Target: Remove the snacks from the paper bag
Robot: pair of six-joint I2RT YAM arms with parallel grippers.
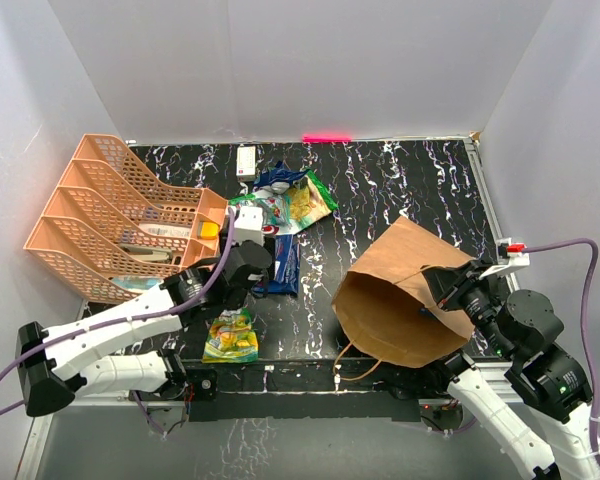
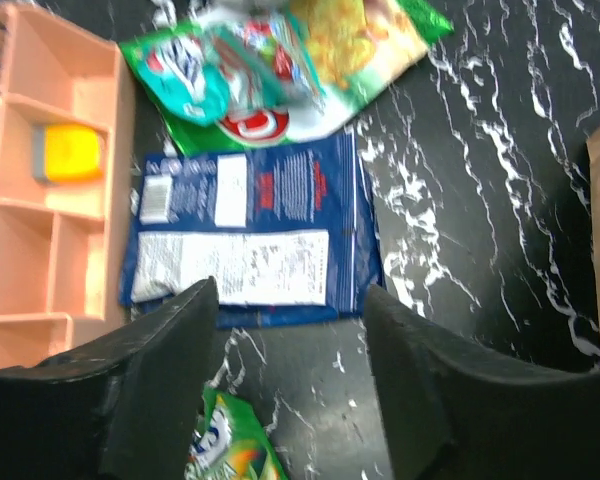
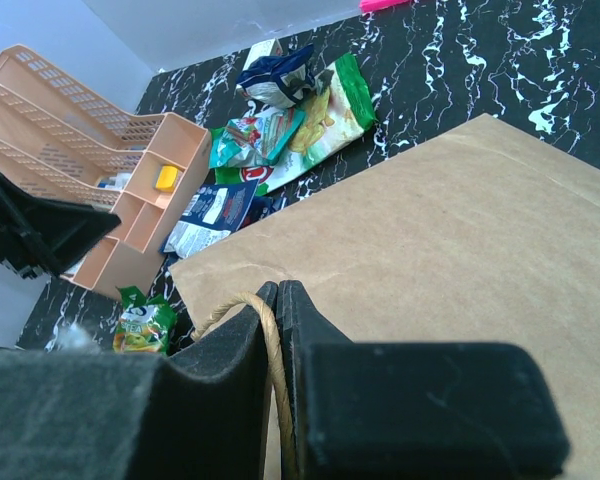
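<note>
The brown paper bag (image 1: 400,330) lies on its side at the right, its mouth toward the front. My right gripper is shut on its twisted cord handle. My left gripper hangs open over a navy snack packet (image 2: 260,190), nothing between its fingers. A yellow-green packet (image 1: 230,340) lies at the front left. A teal packet (image 3: 250,140), a yellow-green packet (image 3: 340,105) and a dark blue packet (image 3: 278,75) lie heaped at the back. The bag's deep interior is mostly hidden.
An orange organiser (image 1: 90,240) with a yellow item (image 1: 209,230) fills the left side. A white box (image 1: 246,163) stands at the back, near a pink strip (image 1: 326,138). Bare counter shows between packets and bag.
</note>
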